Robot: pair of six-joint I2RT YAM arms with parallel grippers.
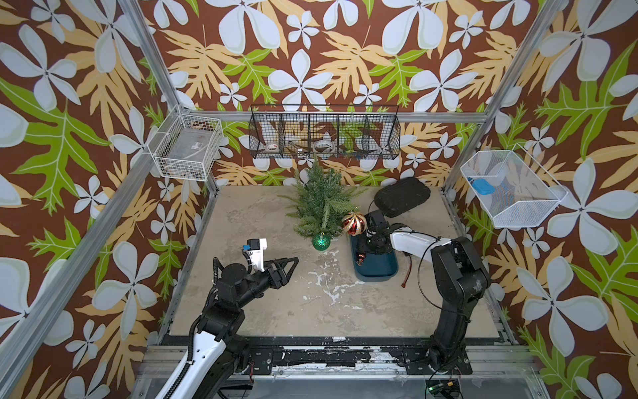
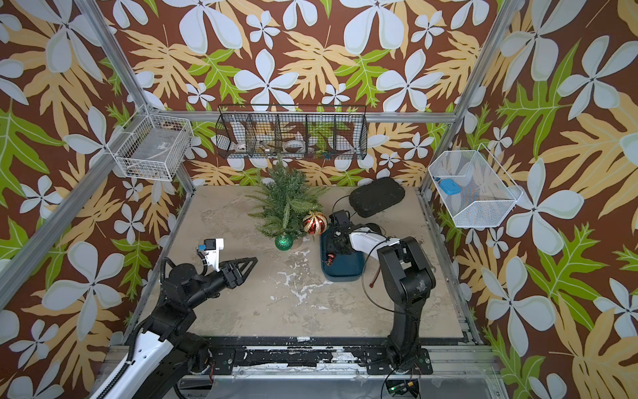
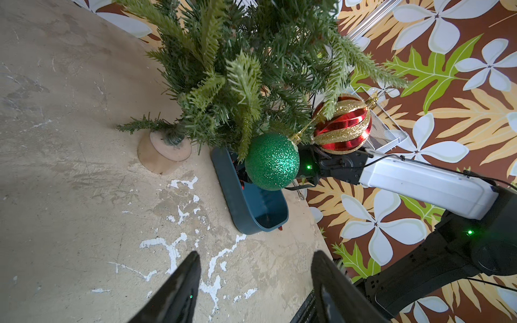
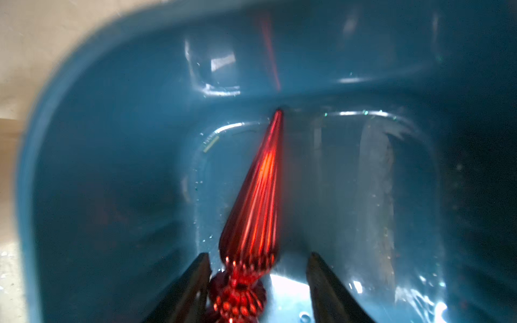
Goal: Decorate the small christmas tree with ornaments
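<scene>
The small christmas tree stands at the back middle. A green glitter ball and a red-and-gold striped ball hang on its front branches. In the blue bin lies a shiny red spindle-shaped ornament, narrow end towards the top of the right wrist view. My right gripper is inside the bin, its fingers apart on either side of the ornament's beaded lower part; contact cannot be made out. Left of the bin, well in front of the tree, my left gripper is open and empty.
Behind the bin lies a black case. A reddish-brown strip rests just right of the bin. Wire baskets hang on the walls, one of them a white basket at right. The front middle of the table is clear.
</scene>
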